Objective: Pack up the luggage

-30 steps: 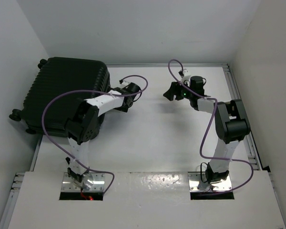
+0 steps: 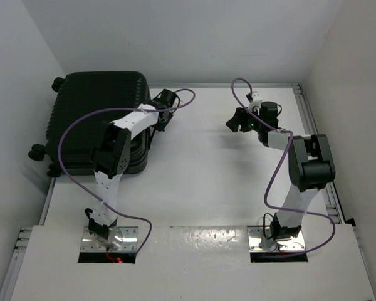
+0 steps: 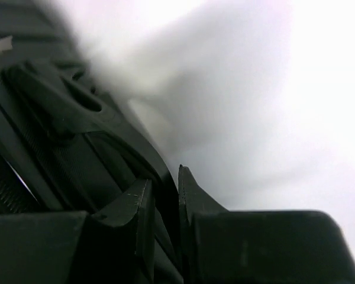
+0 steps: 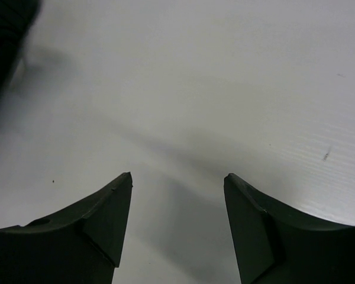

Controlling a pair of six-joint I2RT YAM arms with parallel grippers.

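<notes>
A black ribbed suitcase (image 2: 88,119) with wheels on its left side lies at the left of the table in the top view. My left gripper is shut on the suitcase's handle (image 3: 130,133), a dark curved strip along the case's right side that runs down between the fingers. Blur softens this view, and the zipper (image 3: 9,186) shows at lower left. On the right half of the table my right gripper stands open above bare surface, nothing between its fingers. A dark edge of the suitcase (image 4: 6,41) shows in its upper left corner.
Walls enclose the table at the back and both sides; a metal rail (image 2: 313,125) runs along the right edge. Bare white tabletop (image 2: 200,157) lies between the two arms. Purple cables loop beside each arm.
The suitcase has shifted right and tilted, its wheels now further from the left wall. The right arm has drifted slightly right.
</notes>
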